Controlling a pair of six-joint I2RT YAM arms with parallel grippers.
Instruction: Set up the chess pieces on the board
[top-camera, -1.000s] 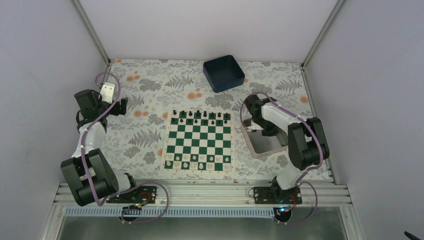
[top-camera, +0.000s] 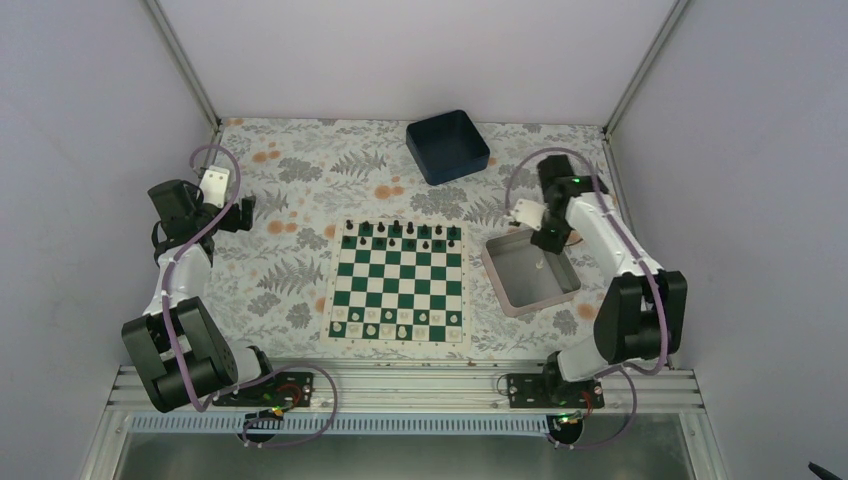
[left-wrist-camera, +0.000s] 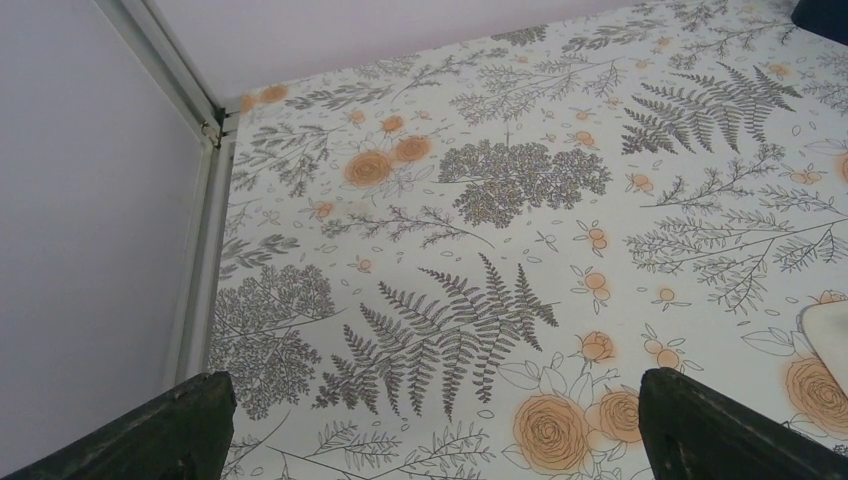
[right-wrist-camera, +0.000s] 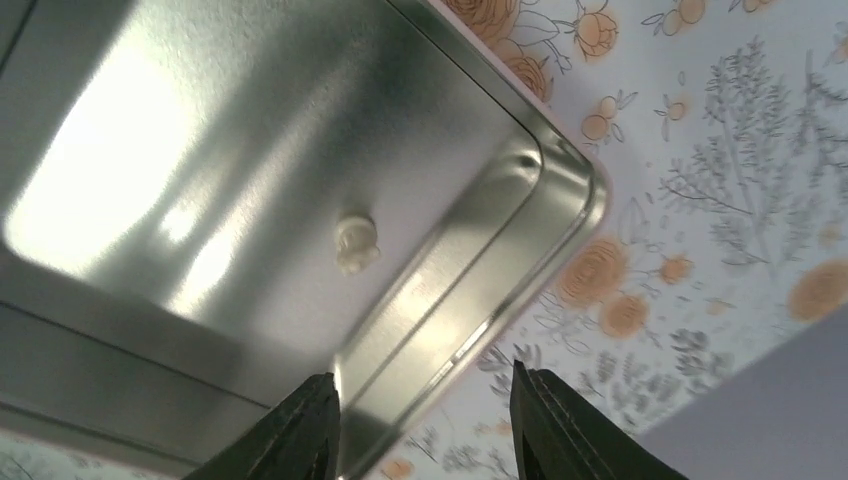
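The chessboard (top-camera: 400, 290) has black pieces (top-camera: 396, 228) in rows at its far side and white pieces (top-camera: 403, 332) along its near side. A single white piece (right-wrist-camera: 357, 243) lies in the grey bin (top-camera: 505, 295). My right gripper is above that bin, open, with nothing visible between its fingers. My left gripper is raised at the left of the table, fingers wide apart and empty, over bare tablecloth.
An empty-looking dark blue bin (top-camera: 447, 147) stands at the back. The patterned tablecloth (top-camera: 283, 180) is clear left of the board. Walls bound the table on both sides and behind.
My right arm has moved rightward and slightly back, uncovering more of the grey bin and the piece in it. The left arm has stayed still.
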